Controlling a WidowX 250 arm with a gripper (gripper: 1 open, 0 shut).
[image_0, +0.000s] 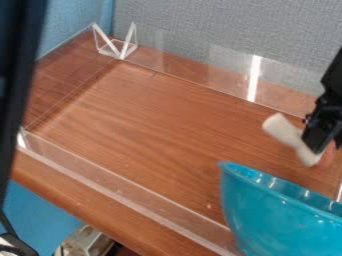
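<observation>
At the right edge, my black gripper (319, 134) is shut on a white cylindrical object (286, 133) with a reddish part behind it, held tilted above the wooden surface, just above and behind the turquoise bowl (274, 215). The fingertips are partly cut off by the frame's edge.
The wooden tray floor (154, 125) is clear, bounded by clear plastic walls with a white corner bracket (115, 42) at the back left. A dark, blurred shape covers the left edge.
</observation>
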